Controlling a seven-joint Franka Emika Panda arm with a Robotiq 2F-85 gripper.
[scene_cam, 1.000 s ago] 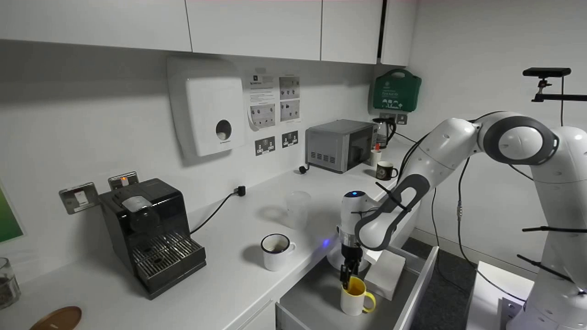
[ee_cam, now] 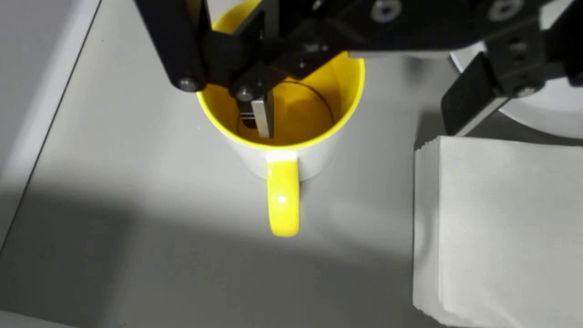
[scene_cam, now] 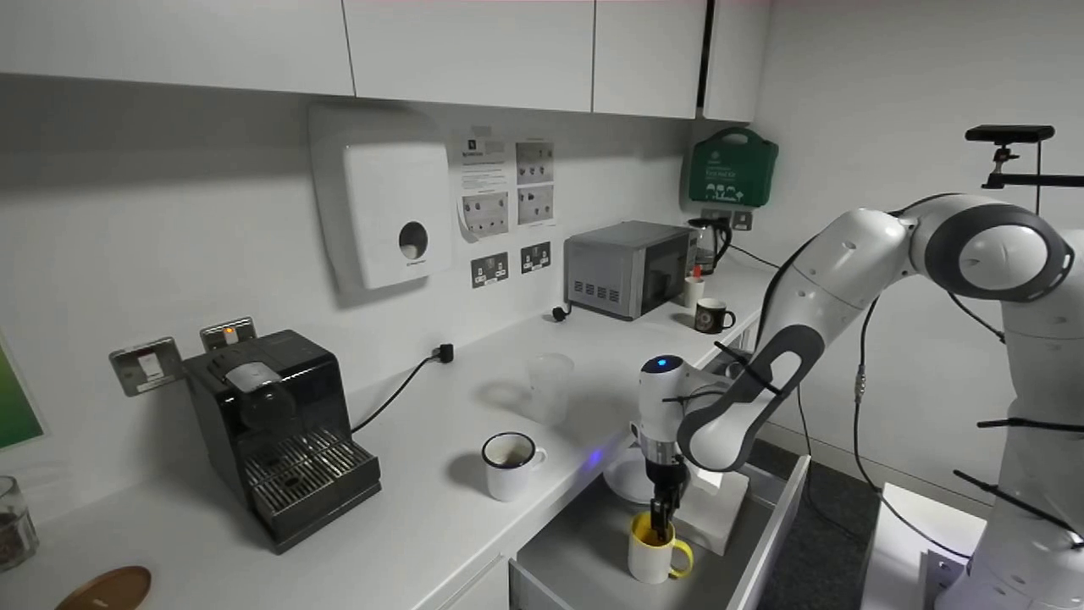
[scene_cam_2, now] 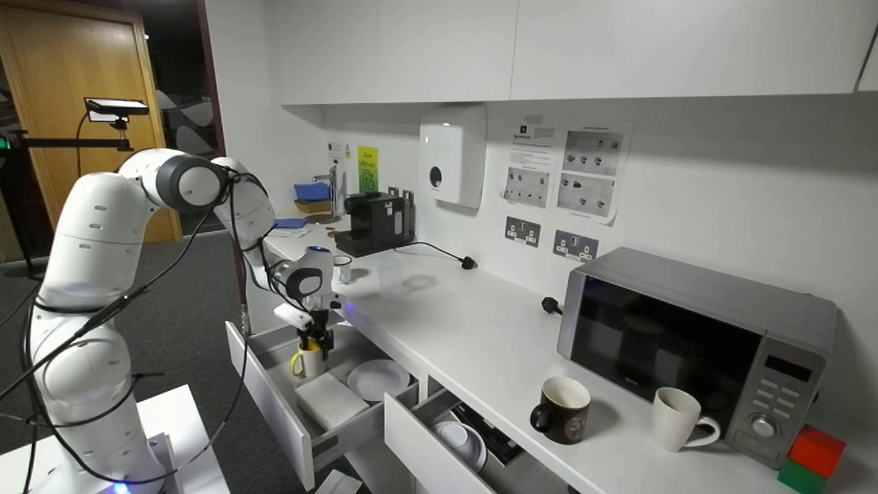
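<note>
A white mug with a yellow inside and yellow handle stands upright on the drawer floor. My gripper is open over it, its fingers wide apart. In the wrist view one finger reaches down into the mug's mouth. The other finger is outside, off to the right of the rim, so part of the mug's wall lies between them with room to spare. The handle points to the bottom of the wrist view. Whether the inner finger touches the mug, I cannot tell.
A stack of white napkins and a white plate lie in the same drawer, close to the outer finger. The counter edge runs alongside. On the counter are a white mug with a black rim, a clear cup and a coffee machine.
In exterior view 1 my gripper has shifted a little to the right across the mug's mouth, and the arm has followed. The mug and its surroundings look unmoved.
</note>
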